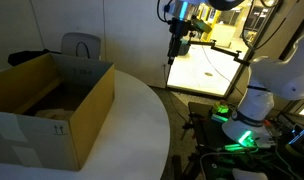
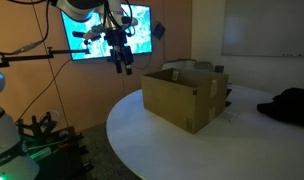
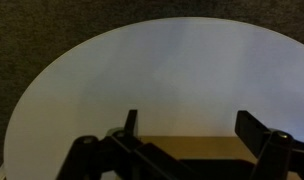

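A large brown cardboard box (image 1: 82, 108) with its top open stands on the white table (image 1: 132, 135). Something brown and hard to make out lies inside it in exterior view 1. My gripper (image 1: 171, 60) hangs high in the air, away from the box and well above the table. In exterior view 2 the box (image 2: 187, 100) is to the right of my gripper (image 2: 124, 70) and lower. The wrist view shows my gripper open, its dark fingers wide apart with nothing between them. A strip of brown cardboard (image 3: 192, 146) shows below the fingertips at the lower edge.
The table's rounded end is bare beside the box. A dark bundle (image 2: 288, 106) lies at the table's far right in exterior view 2. A chair (image 1: 80, 45) stands behind the table. A lit screen (image 2: 112, 35) stands behind the arm.
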